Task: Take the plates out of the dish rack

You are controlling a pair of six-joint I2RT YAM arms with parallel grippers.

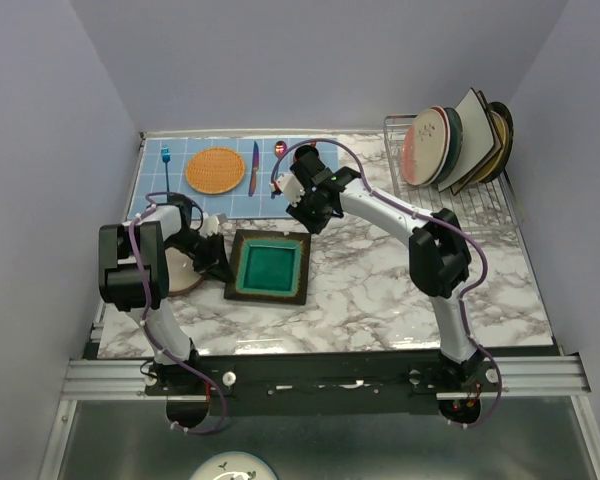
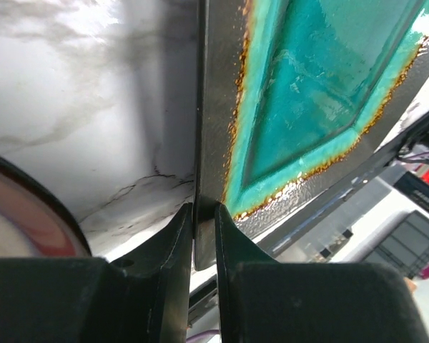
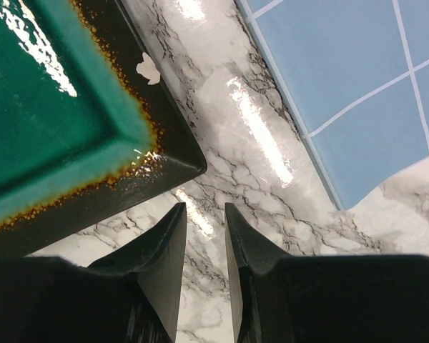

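A square green plate [image 1: 270,268] with a dark brown rim lies on the marble counter, left of centre. At its left edge is my left gripper, shut on the dark rim close to a corner. My right gripper is partly open just off the plate's upper right corner, with only bare marble showing between its fingers. Upright in the wire dish rack [image 1: 493,210] at the back right stand several plates, among them a pink one [image 1: 422,148], a dark green one [image 1: 454,146] and a white square one [image 1: 471,137].
A round pale plate [image 1: 183,272] lies partly under my left arm. A blue tiled mat [image 1: 195,160] at the back holds an orange woven disc [image 1: 216,170], a blue fork, a knife [image 1: 253,168] and a spoon. Marble right of the green plate is clear.
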